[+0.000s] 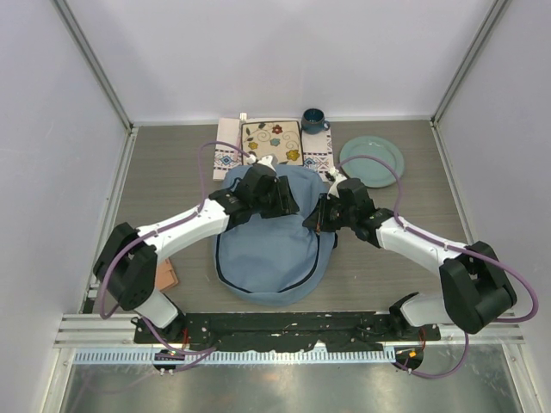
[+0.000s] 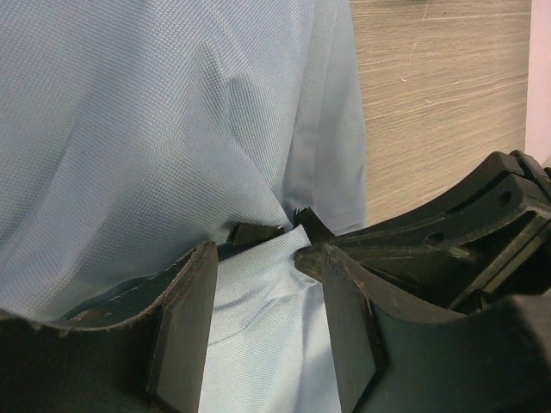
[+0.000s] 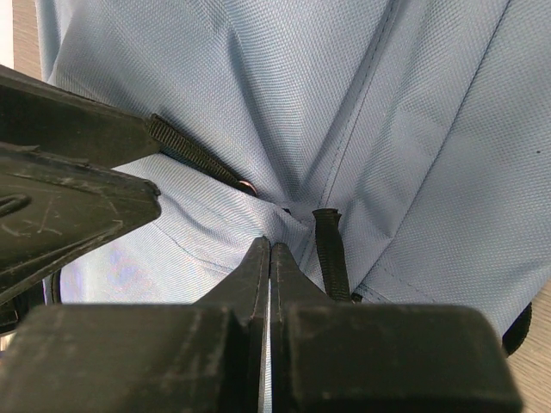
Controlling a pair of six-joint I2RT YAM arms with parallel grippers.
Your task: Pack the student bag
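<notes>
A blue-grey bag [image 1: 263, 258] with black trim lies flat across the middle of the table, its upper part folded. My right gripper is shut on a pinched edge of the bag's fabric, at the bag's right side. Over the upper middle of the bag, my left gripper stands open, its fingertips on either side of a fold of pale fabric, close to the right gripper. Black zipper tape [image 3: 198, 155] shows along the opening in the right wrist view. The bag's inside is hidden.
Behind the bag lie a flower-patterned square piece [image 1: 271, 142] on a patterned cloth [image 1: 228, 146] and a dark blue mug [image 1: 314, 120]. A green plate [image 1: 372, 161] is at back right; a brown item [image 1: 166, 275] is partly under the left arm.
</notes>
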